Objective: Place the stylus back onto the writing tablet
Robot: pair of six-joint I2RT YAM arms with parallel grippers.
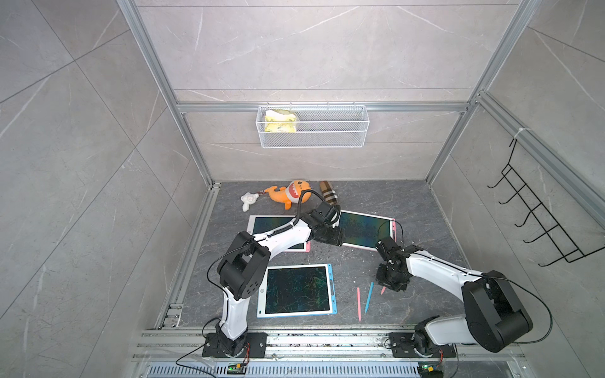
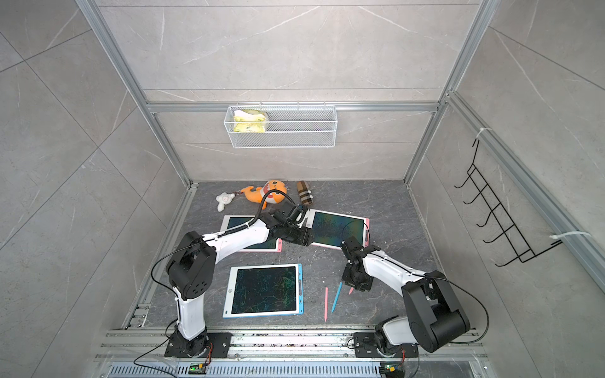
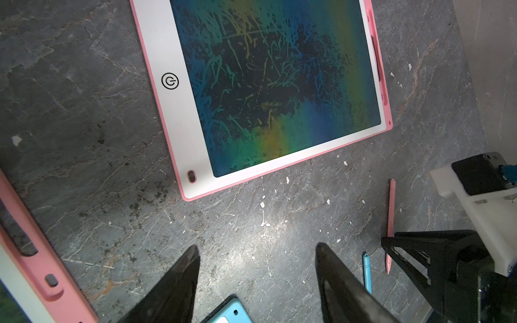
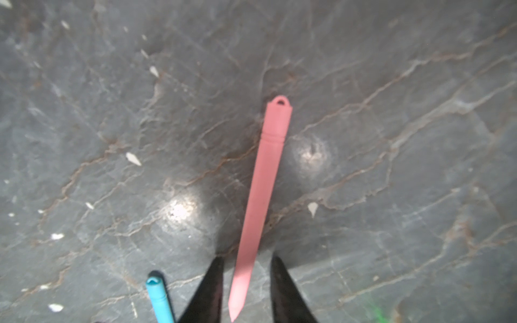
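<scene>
Pointing down over a pink stylus [image 4: 260,188], my right gripper is open, one finger on either side near its tip. That stylus lies on the floor; whether the fingers touch it I cannot tell. A blue stylus [image 1: 369,297] and another pink stylus [image 1: 359,303] lie to its left. My left gripper is open and empty, above the floor by the pink-edged tablet [image 3: 290,156] at the back right. A second pink-edged tablet [image 1: 308,248] is partly hidden under my left arm. The blue-edged tablet [image 1: 331,289] lies at the front.
Along the back lie an orange plush toy [image 1: 291,192], a small white plush [image 1: 249,200] and a brown striped item [image 1: 327,191]. A wire basket [image 1: 312,140] hangs on the back wall, a black hook rack [image 1: 535,217] on the right. Floor between the tablets and styluses is bare.
</scene>
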